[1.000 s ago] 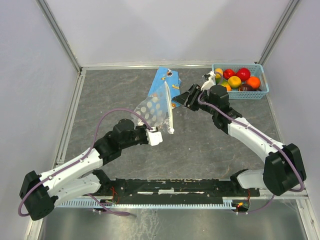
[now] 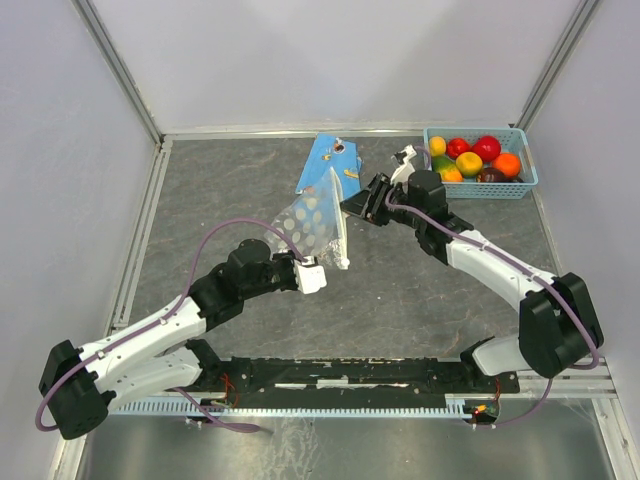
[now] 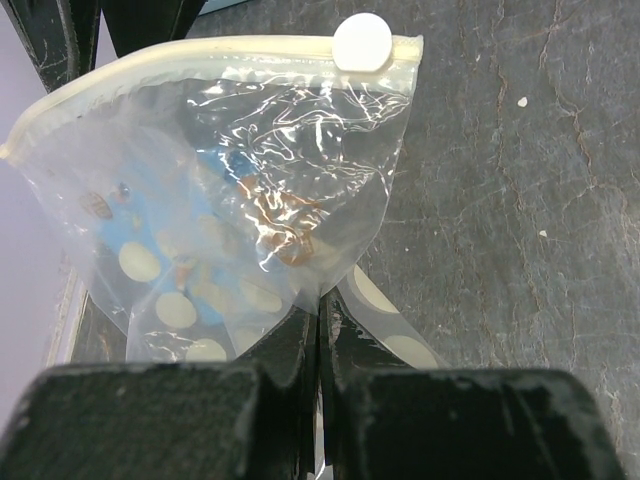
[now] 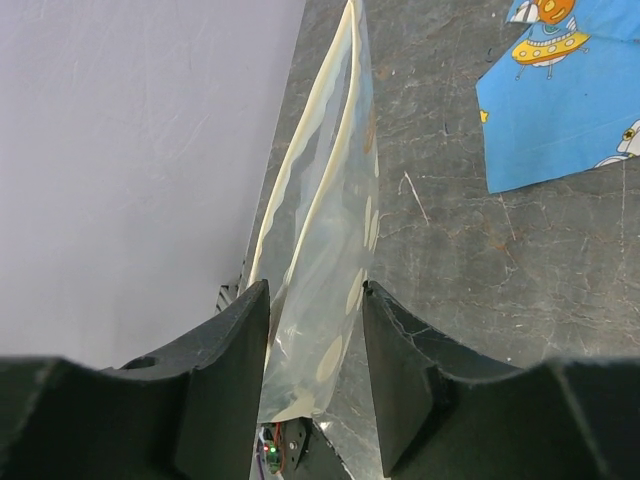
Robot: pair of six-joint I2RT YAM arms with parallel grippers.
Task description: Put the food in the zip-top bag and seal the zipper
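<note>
The clear zip top bag [image 2: 312, 215] with pale dots hangs above the table, its cream zipper edge [image 2: 338, 205] facing right. A white round slider [image 3: 362, 43] sits near one end of that edge. My left gripper is shut on the gathered side of the bag. At the bag's mouth, my right gripper stands part open. In the right wrist view its fingers lie on either side of the bag's zipper edges, which look slightly parted there. Various food pieces [image 2: 470, 160] lie in the blue basket at the back right.
The blue basket [image 2: 530, 170] stands in the back right corner. A blue patterned cloth or sheet [image 2: 325, 160] lies flat behind the bag. Bare table shows at front centre and back left.
My right gripper has moved left, up to the bag's zipper edge. The left gripper and the bag in it have hardly moved.
</note>
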